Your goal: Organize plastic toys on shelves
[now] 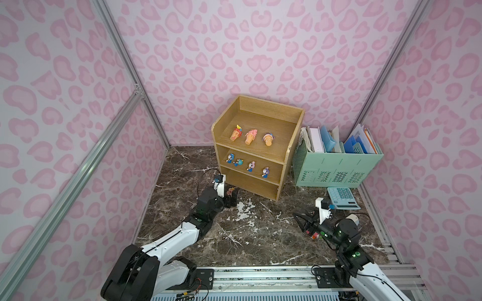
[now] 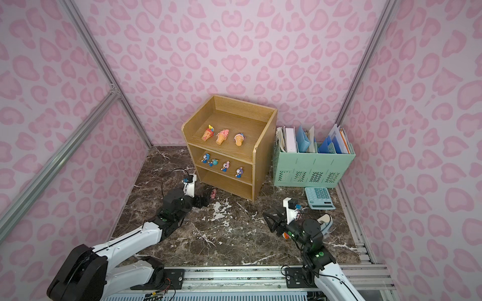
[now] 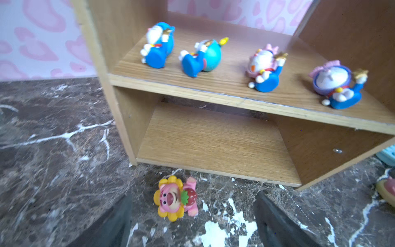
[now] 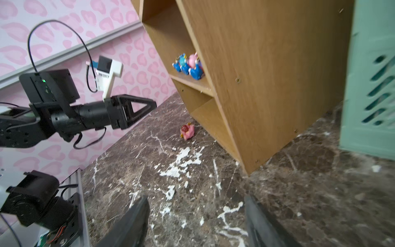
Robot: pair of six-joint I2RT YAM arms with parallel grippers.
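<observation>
The pink bear toy (image 3: 167, 198), with a yellow petal ring and a strawberry, lies on the dark marble table just in front of the shelf's bottom board (image 3: 214, 138), outside it. In front of it, my left gripper (image 1: 233, 197) hangs open and empty, its blurred fingers (image 3: 117, 220) wide apart in the left wrist view. Several blue-dressed toys (image 3: 263, 70) sit on the middle shelf; three orange-bodied ones (image 1: 250, 136) lie on the top shelf. The bottom compartment holds nothing. My right gripper is open over the table, nothing between its fingers.
A green file box (image 1: 337, 168) stands right of the wooden shelf unit (image 1: 292, 150), with a blue calculator (image 1: 343, 197) in front. A reddish toy (image 2: 286, 235) sits partly hidden beneath the right gripper. The table's middle is clear.
</observation>
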